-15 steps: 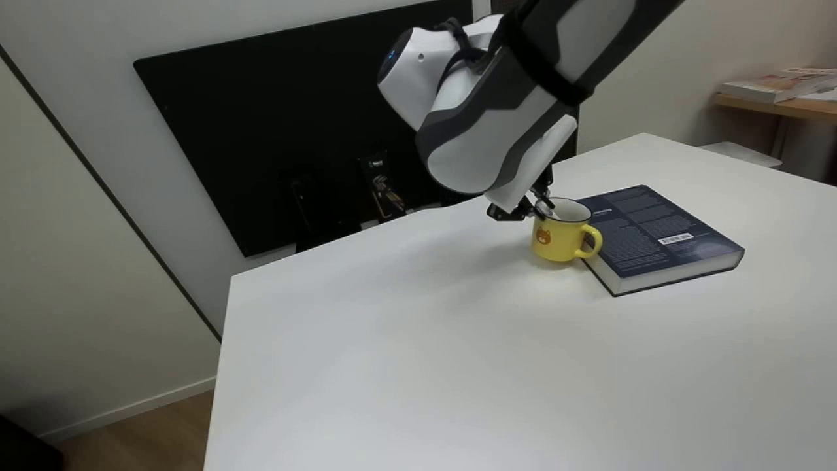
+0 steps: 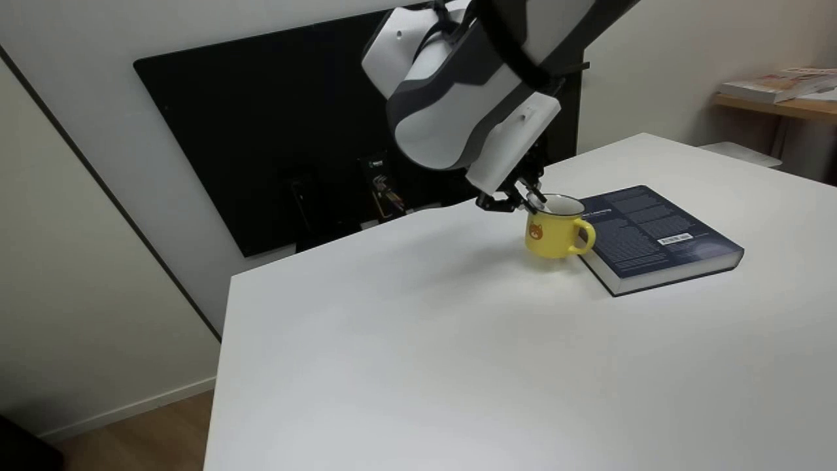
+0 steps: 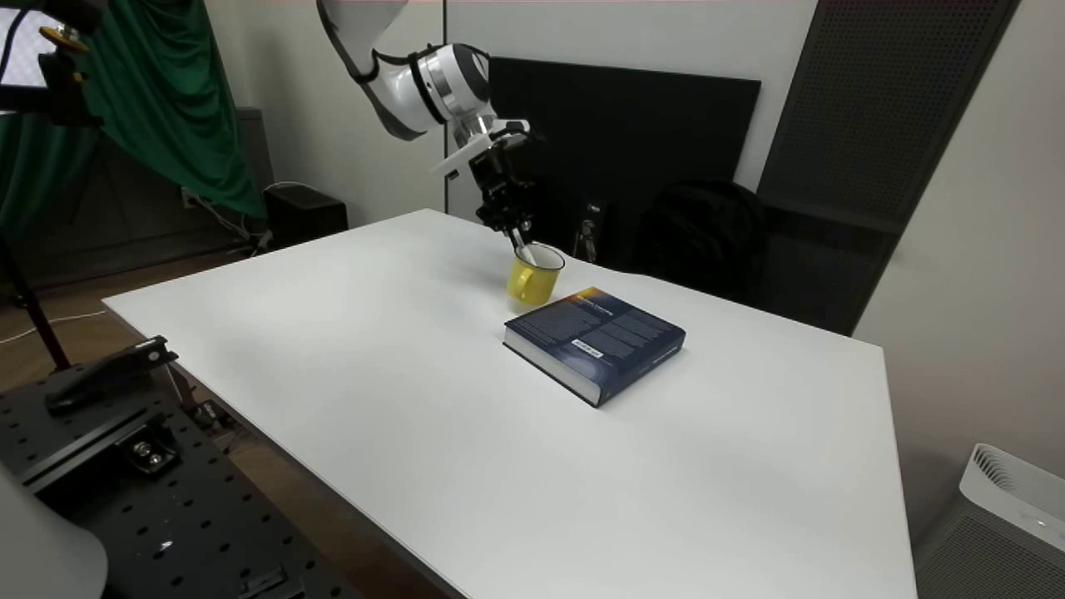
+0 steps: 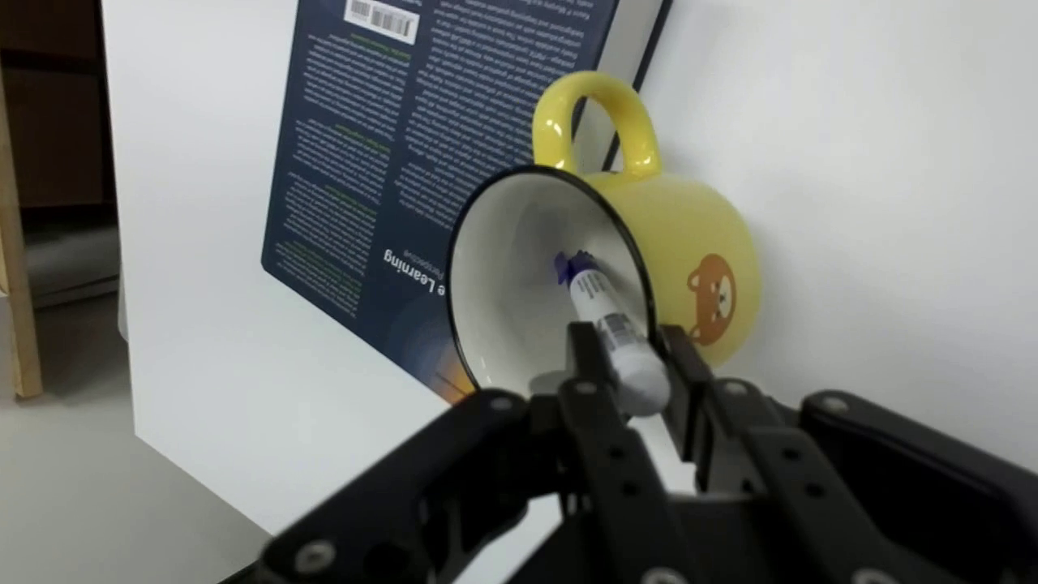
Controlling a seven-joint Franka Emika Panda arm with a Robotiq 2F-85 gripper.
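Note:
A yellow mug (image 2: 552,235) with a dark rim and an orange animal face stands nearly upright beside the book. My gripper is shut at the mug's rim, and the mug's wall runs between its fingers. A white marker (image 4: 615,326) with a purple tip leans inside the mug, its blunt end also between the fingers. Whether the marker itself is pinched cannot be told. In exterior view 2 the mug (image 3: 532,278) shows its handle toward the camera. A faint reflection under it suggests a small gap above the table.
A thick dark blue book (image 2: 659,235) lies flat right against the mug's side in exterior view 1. Behind the white table (image 2: 376,337) is a black panel (image 2: 298,118). The table's front and left are bare.
The arm and gripper have shifted slightly left and up in exterior view 1. The mug has moved along with them by a small amount; the book stays where it was.

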